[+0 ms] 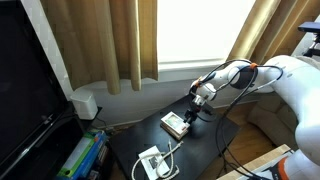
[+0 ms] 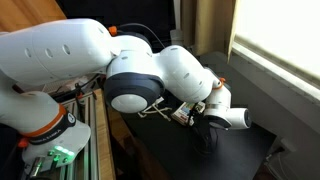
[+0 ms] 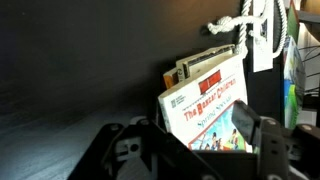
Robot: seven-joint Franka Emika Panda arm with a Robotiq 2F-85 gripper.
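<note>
A white-covered book titled "The Boxcar Children (image 3: 205, 105)" lies on the dark table, with a brown block of pages or box showing at its far edge. My gripper stands part open in the wrist view, one finger on each side of the book. Whether the fingers touch it cannot be told, as the near part of the book is hidden behind the gripper. From exterior view 1, the book (image 1: 174, 125) shows just left of the gripper (image 1: 190, 117). The arm covers much of the gripper in exterior view 2, where part of the book (image 2: 183, 114) shows.
A white power strip (image 1: 155, 162) and its cord (image 3: 243, 22) lie on the table beyond the book. Colourful books (image 1: 76, 155) stand to the left of the table. Bare dark tabletop (image 3: 80, 70) spreads left of the book in the wrist view.
</note>
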